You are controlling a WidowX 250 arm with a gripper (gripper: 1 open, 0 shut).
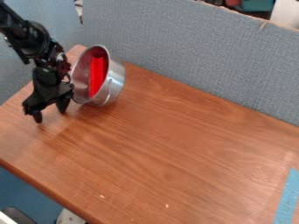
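A steel pot (108, 87) at the left back of the wooden table leans steeply on its side, its opening turned toward my arm. Red objects (97, 74) show inside it. My black gripper (51, 110) is low at the pot's left, close to the tabletop, open, pointing down. Whether it touches the pot is hard to tell.
The wooden table (176, 149) is clear across its middle and right. A padded grey wall (198, 61) runs along the back. A blue strip (285, 197) lies at the right edge.
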